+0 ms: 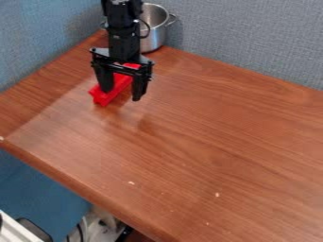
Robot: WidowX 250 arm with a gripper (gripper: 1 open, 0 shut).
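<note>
My black gripper (pixel 123 87) hangs over a red object (pixel 102 95) near the far left of the wooden table, its two fingers parted, one on the near left over the red piece and one to the right of it. Whether it touches the red object is unclear. A steel pot (pixel 153 34) stands behind the arm at the back edge, partly hidden by it.
The wooden table (pixel 214 151) is clear across the middle and right. Grey-blue padded walls (pixel 240 38) border the back and left. Cables and a white object lie beyond the lower left edge.
</note>
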